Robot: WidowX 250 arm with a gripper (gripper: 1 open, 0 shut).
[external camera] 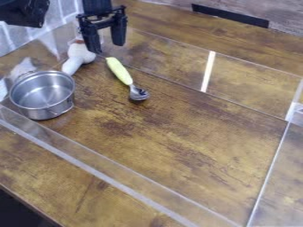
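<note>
My dark gripper [103, 32] hangs open near the top left, above and behind the objects on the wooden table. Below it lies a spoon or scoop with a pale yellow handle [119, 72] and a shiny metal head [137, 93]. A white object [80, 55], rounded at one end, lies to the left of the handle. A steel pot [42, 94] stands at the left, nearer the front.
Clear strips or panels run along the table's edges. The middle and right of the table [207, 137] are bare wood. A dark bar [231, 16] sits at the back right.
</note>
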